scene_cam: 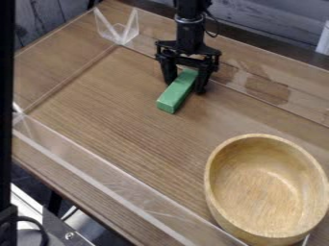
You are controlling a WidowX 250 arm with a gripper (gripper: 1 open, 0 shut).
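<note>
A black robot gripper (184, 61) reaches down from the top centre of the camera view, over a long green block (175, 94) lying on the wooden table (90, 125). The block's upper end sits between or under the gripper's fingers; whether they are closed on it is unclear.
A large tan round bowl (265, 183) stands at the lower right. A clear plastic piece (117, 27) is at the upper left. Black cables lie at the bottom left corner. The middle and left of the table are clear.
</note>
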